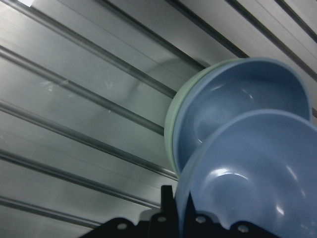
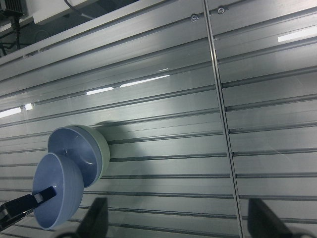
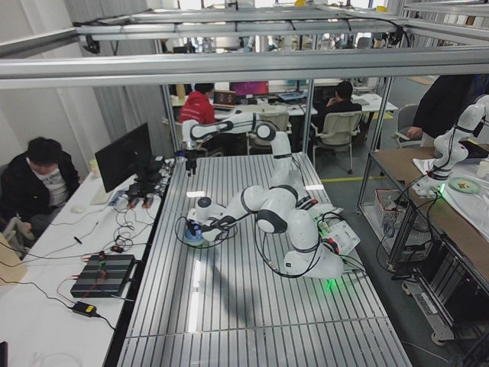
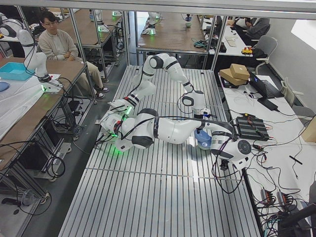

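Observation:
In the left wrist view a blue bowl [image 1: 252,173] has its rim between the fingers of my left gripper, which is shut on it. It overlaps a second blue bowl [image 1: 242,84] that sits inside a pale green bowl [image 1: 176,114]. The right wrist view shows the held bowl [image 2: 67,198] tilted against that stack at the lower left. My right gripper is over bare slatted table, apart from the bowls; whether it is open or shut is hard to tell.
The slatted table [image 4: 148,202] is largely clear around the bowls. A white side table [image 3: 61,344] with a monitor, cables and black boxes runs along one edge. Both arms reach across the table's middle, close to each other.

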